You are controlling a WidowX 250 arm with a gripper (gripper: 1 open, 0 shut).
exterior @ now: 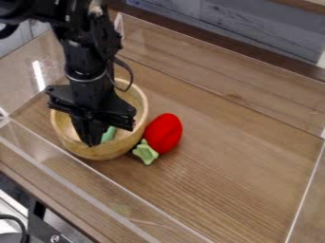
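Note:
My gripper (89, 119) is low over a tan bowl (127, 138) at the left of the camera view, its black body covering much of the bowl and its fingertips down inside it. A green object (109, 134) in the bowl is mostly hidden behind the gripper; whether the fingers touch it I cannot tell. To the bowl's right lies a red oval object (164, 129), with a small light-green piece (144, 151) just below it.
The wooden table (241, 171) is clear on the right. A grey plank wall (241, 28) runs along the back. The table's edge and a dark cable are at the lower left.

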